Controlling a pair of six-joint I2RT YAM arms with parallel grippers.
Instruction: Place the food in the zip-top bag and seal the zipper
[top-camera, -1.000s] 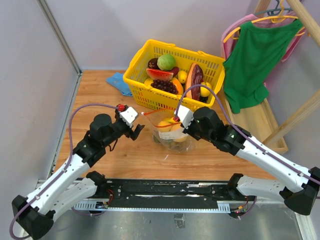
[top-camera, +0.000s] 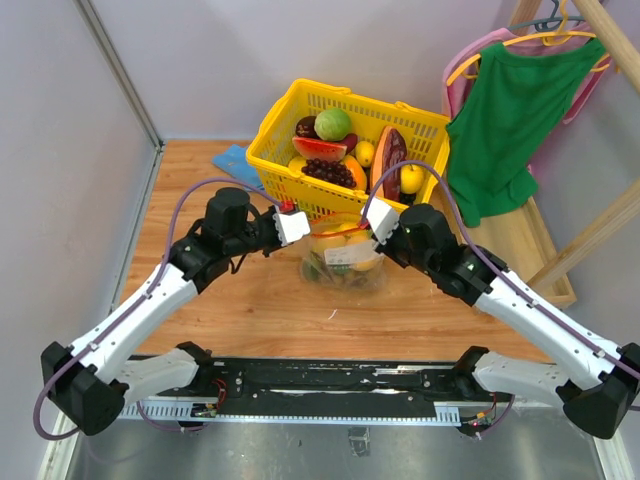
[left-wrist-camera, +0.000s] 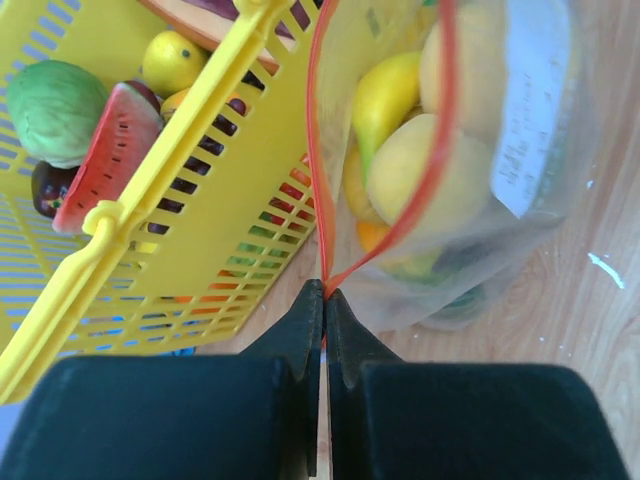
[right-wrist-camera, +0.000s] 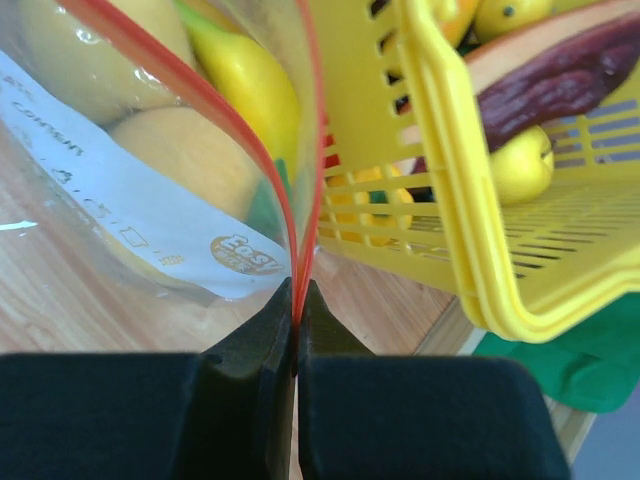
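The clear zip bag (top-camera: 345, 265) stands between my two arms on the table, holding yellow and pale round food plus green bits. Its red zipper edge (left-wrist-camera: 442, 110) runs in two strips that part in the middle, so the mouth gapes. My left gripper is shut on the corner where the strips meet. At the opposite corner, my right gripper is shut on the other end of the red strips. Inside the bag, a yellow pear-shaped item (right-wrist-camera: 245, 90) and a pale round one (left-wrist-camera: 430, 165) show through the film.
Just behind the bag stands a yellow basket (top-camera: 280, 183) of fruit and vegetables. A blue cloth (top-camera: 238, 165) lies left of it. Green and pink garments hang at right, the green top (top-camera: 510, 130) in front. Bare table lies in front of the bag.
My left gripper moved right and up from beside the bag to its left corner and now grips it. The right gripper has shifted slightly right and up, and the bag's mouth looks more stretched.
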